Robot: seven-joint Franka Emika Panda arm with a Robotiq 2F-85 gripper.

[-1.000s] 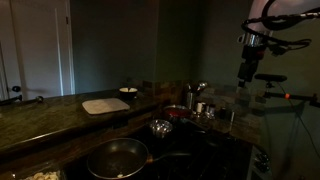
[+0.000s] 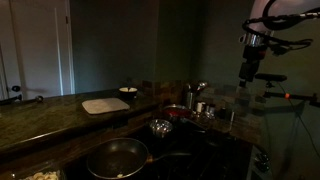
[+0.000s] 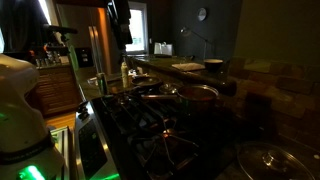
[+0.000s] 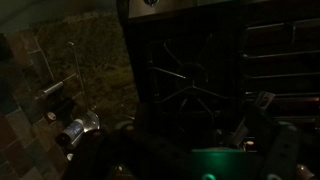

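Observation:
My gripper [image 2: 247,72] hangs high at the right in exterior view 1, well above the stove and apart from every object. Exterior view 2 has the dark gripper [image 3: 121,30] at the top left, in front of the bright doorway. The wrist view is very dark; black stove grates [image 4: 190,80] lie below, and the finger shapes at the bottom edge are too dim to read. Whether the fingers are open or shut does not show. A black frying pan [image 2: 118,158] sits at the near end of the stove. Behind it are a shiny metal bowl [image 2: 161,128] and a reddish pot [image 2: 174,112].
A white board [image 2: 105,105] and a dark pot with a pale top [image 2: 128,92] stand on the raised counter. A glass lid [image 3: 275,162] lies at the lower right of exterior view 2. The nearest grates [image 3: 165,145] there look bare.

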